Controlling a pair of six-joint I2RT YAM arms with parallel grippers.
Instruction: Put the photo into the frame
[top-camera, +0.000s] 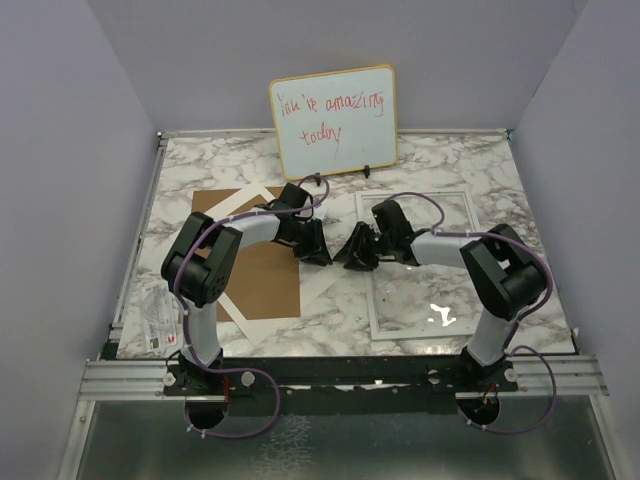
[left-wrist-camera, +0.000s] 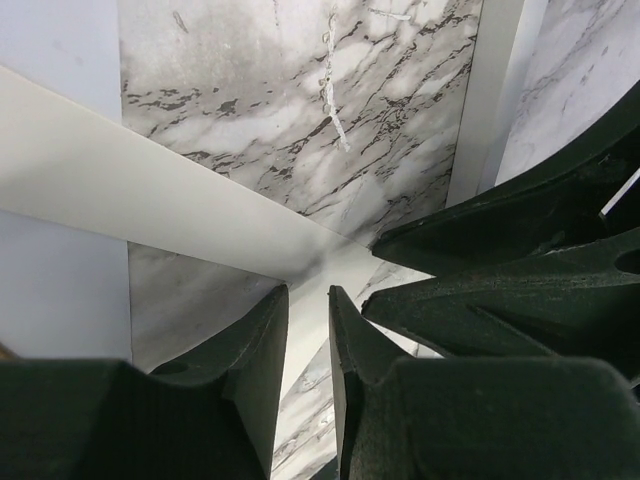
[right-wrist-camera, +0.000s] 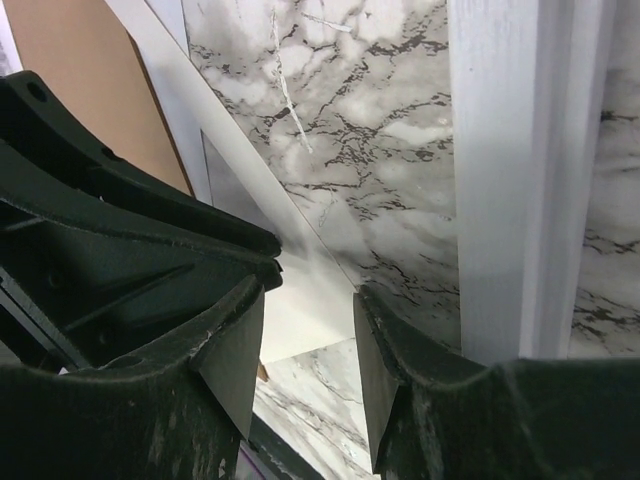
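Observation:
An open white border lies turned on the diagonal, its band crossing the brown board. Toward its right corner, my left gripper (top-camera: 324, 262) is shut on the border; the white band (left-wrist-camera: 220, 215) runs between its fingertips. My right gripper (top-camera: 349, 263) stands partly open just to the right, its fingers (right-wrist-camera: 365, 300) on either side of the border's white corner (right-wrist-camera: 310, 310). Whether they touch it cannot be told. On the right side of the table lies the thin white frame (top-camera: 372, 310), with marble pattern showing inside it.
The brown board (top-camera: 275, 270) lies at the left. A clear plastic piece (top-camera: 158, 320) rests near the left edge. A whiteboard (top-camera: 335, 120) stands at the back. Narrow bare marble separates the border from the frame; the right arm reaches over the frame.

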